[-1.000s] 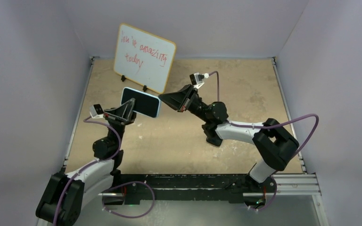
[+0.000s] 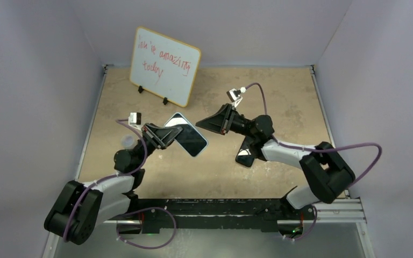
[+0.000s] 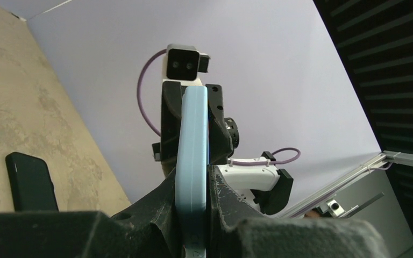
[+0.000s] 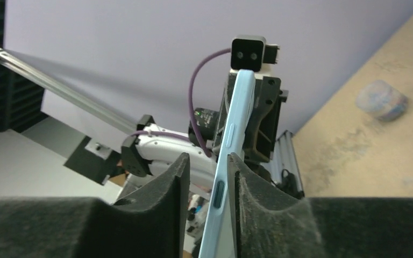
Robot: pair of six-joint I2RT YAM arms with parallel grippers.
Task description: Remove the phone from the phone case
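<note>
A phone in a light blue case [image 2: 191, 141] hangs above the table, screen up in the top view, with my left gripper [image 2: 175, 131] shut on it. The left wrist view shows the case [image 3: 192, 150] edge-on between the fingers. My right gripper [image 2: 199, 123] is to the right of the phone, its tips near the upper corner. In the right wrist view its fingers stand part open, the case's edge [image 4: 226, 150] showing beyond and between them. Whether they touch it is unclear.
A dark phone [image 2: 243, 159] lies on the table [image 2: 285, 97], under the right arm. A whiteboard [image 2: 164, 64] stands at the back left. A small clear container [image 2: 128, 141] is beside the left arm. The back right is clear.
The cased phone in my left gripper has turned and moved right and toward the front. My right gripper has moved to the right.
</note>
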